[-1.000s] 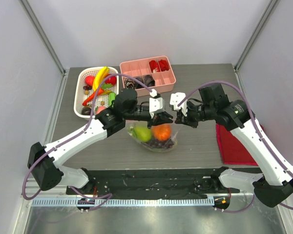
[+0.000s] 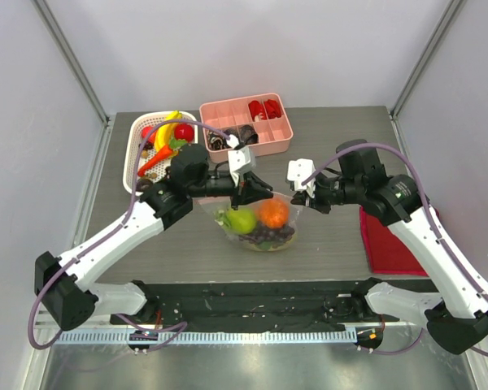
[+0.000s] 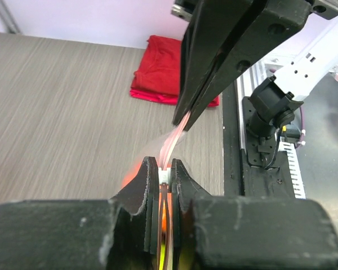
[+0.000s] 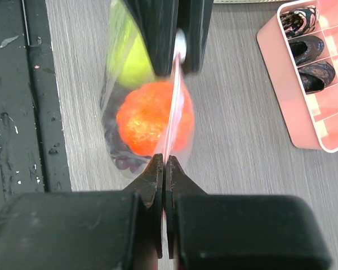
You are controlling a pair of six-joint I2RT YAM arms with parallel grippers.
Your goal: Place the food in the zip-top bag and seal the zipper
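The clear zip top bag [image 2: 254, 237] holds a green fruit [image 2: 240, 219], an orange item [image 2: 272, 211] and dark grapes. My left gripper [image 2: 248, 195] is shut on the bag's zipper slider, seen white between its fingertips in the left wrist view. My right gripper is shut at the other end of the same pink zipper edge, which runs into its fingertips. The two grippers face each other just above the bag.
A white basket of produce [image 2: 135, 146] stands back left, a pink divided box [image 2: 276, 140] at the back, and a folded red cloth [image 2: 386, 244] at the right. The table's front edge is just below the bag.
My left gripper has moved slightly left, away from the right one, along the zipper, and the bag's top edge shows more between them. The right arm has shifted slightly right.
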